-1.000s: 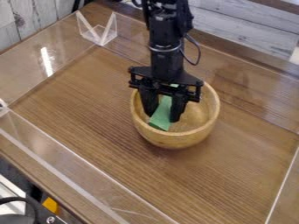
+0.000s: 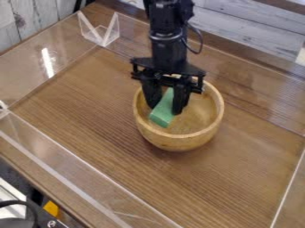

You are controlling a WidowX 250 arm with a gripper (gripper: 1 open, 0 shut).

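Note:
A wide wooden bowl [image 2: 191, 134] stands on the wooden table [image 2: 95, 151], right of centre. A green object [image 2: 162, 110] lies inside it. My black gripper [image 2: 163, 98] reaches down from the top, its fingers over and partly inside the bowl, around the upper end of the green object. Whether it touches or holds that object is unclear, and the fingertips are partly dark against it.
A clear plastic piece [image 2: 100, 28] is at the back left. A pale wall runs along the back. The table is clear left and right of the bowl. A black cable and a small yellow object sit at the bottom left.
The gripper was slightly deeper in the bowl about a second ago. The bowl has stayed about in place.

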